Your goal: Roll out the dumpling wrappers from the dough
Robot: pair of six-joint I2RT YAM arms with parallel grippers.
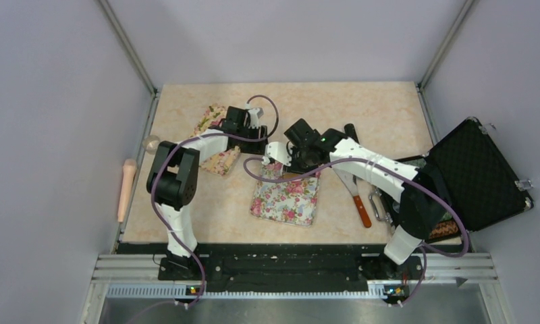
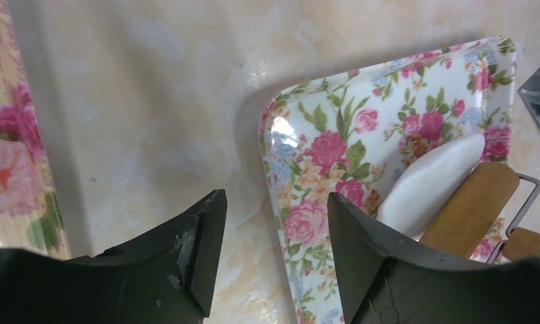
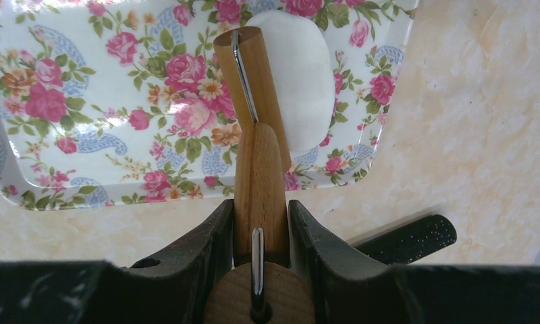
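Note:
A floral tray (image 1: 284, 202) lies mid-table, holding a flattened white dough piece (image 3: 301, 81). A wooden roller (image 2: 466, 209) with metal frame lies at the dough's edge. My right gripper is over the tray, its fingers either side of the roller's wooden handle (image 3: 260, 169); whether they grip it I cannot tell. My left gripper stands open above the tray's left edge, nothing between its fingers.
A second floral tray (image 1: 223, 162) lies at the left. A spatula (image 1: 360, 209), a black-handled tool (image 3: 409, 239) and an open case (image 1: 483, 175) are at the right. The back table is fairly clear.

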